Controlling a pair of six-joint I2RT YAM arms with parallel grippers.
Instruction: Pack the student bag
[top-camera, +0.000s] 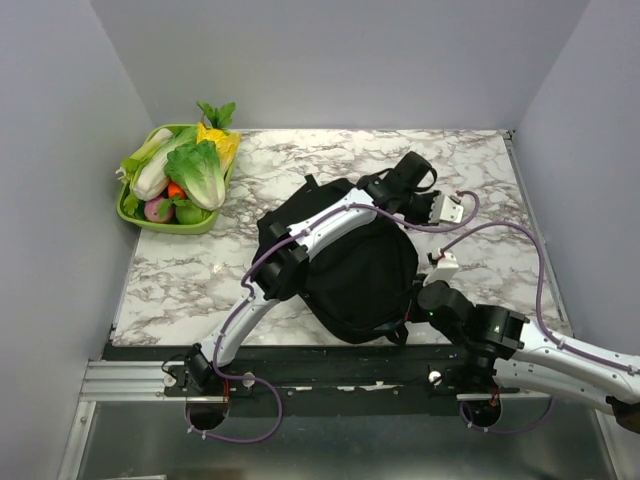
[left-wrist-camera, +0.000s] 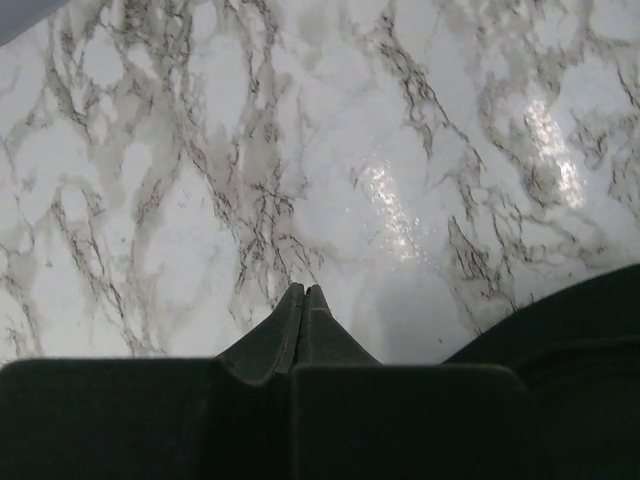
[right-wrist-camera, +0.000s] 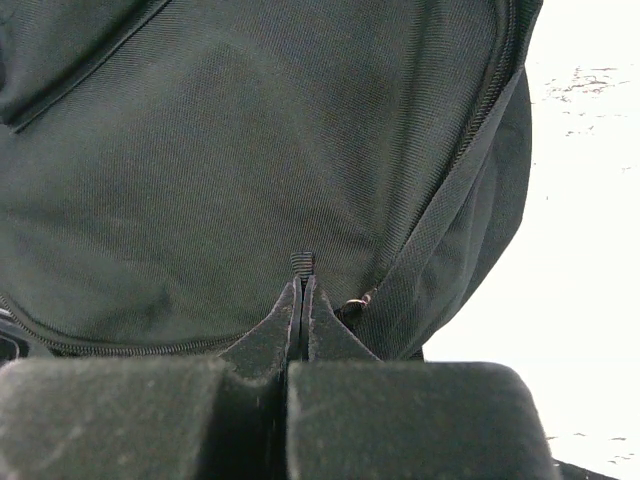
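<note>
The black student bag (top-camera: 360, 275) lies flat on the marble table. In the left wrist view my left gripper is shut, with bare marble around its tips. The bag's edge (left-wrist-camera: 590, 300) runs to the right, outside those fingers. My right gripper is shut on a ribbed fabric tab (right-wrist-camera: 302, 264) at the bag's near-right side. A metal zipper pull (right-wrist-camera: 360, 300) sits just right of its tips, and the zipper (right-wrist-camera: 470, 135) runs along the folded right edge. In the top view, the left arm crosses over the bag and hides part of it.
A green basket (top-camera: 178, 228) of vegetables stands at the back left. Clear marble (top-camera: 190, 285) lies on the left and at the back right. The table's dark front edge (top-camera: 250, 355) is close to the bag's near end.
</note>
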